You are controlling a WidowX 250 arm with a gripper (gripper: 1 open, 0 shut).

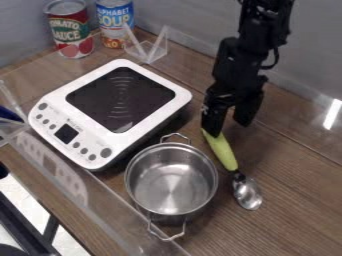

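Note:
A dark robot gripper (229, 114) hangs at the upper right, low over the wooden counter, its fingers around the top end of a ladle-like spoon with a yellow-green handle (221, 149); whether they are closed on it is hard to tell. The spoon's metal bowl (247, 196) rests on the counter to the right of a steel pot (170, 180). A white induction cooker (74, 139) with a black top sits on the left.
A tomato sauce can (70, 30) and an alphabet soup can (115, 20) stand at the back left near clear plastic pieces. Bare counter (301, 175) lies to the right, bounded by a grey wall behind.

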